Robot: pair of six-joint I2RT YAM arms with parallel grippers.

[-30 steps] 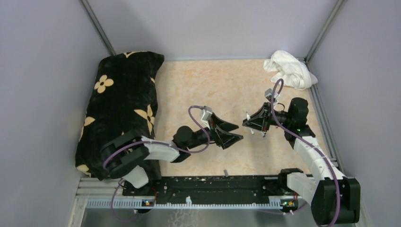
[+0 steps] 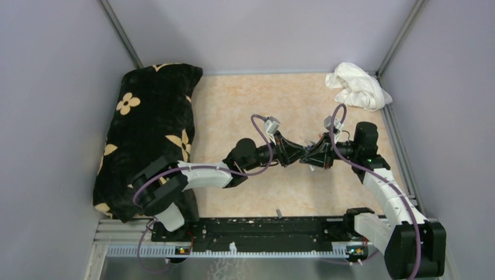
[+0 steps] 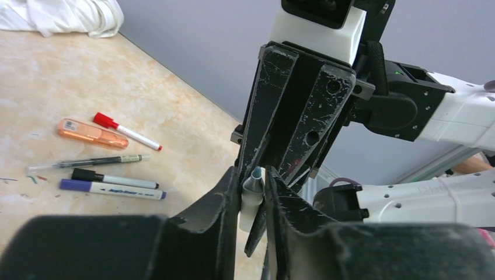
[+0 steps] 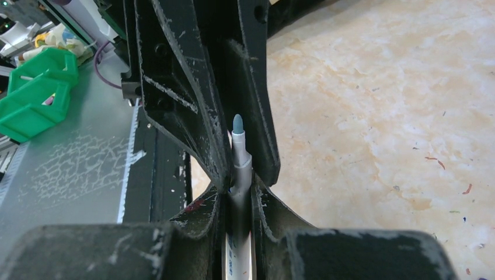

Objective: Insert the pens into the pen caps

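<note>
A light marker (image 4: 238,210) with a blue-grey tip stands upright in my right gripper, which is shut on it. My left gripper has its fingers round the same marker near the tip, meeting the right one; whether it grips cannot be told. On the table, in the left wrist view, lie a red-capped marker (image 3: 131,133), a black-capped marker (image 3: 117,179), a blue marker (image 3: 114,188), a clear pen (image 3: 99,162) and an orange case (image 3: 90,133).
A white cloth (image 2: 356,87) lies at the back right, a black flowered cushion (image 2: 143,122) along the left. A green holder (image 4: 38,111) shows beyond the table edge in the right wrist view.
My left gripper has moved back and right to meet the right gripper, its fingers closer together than a second ago. The right arm has shifted slightly.
</note>
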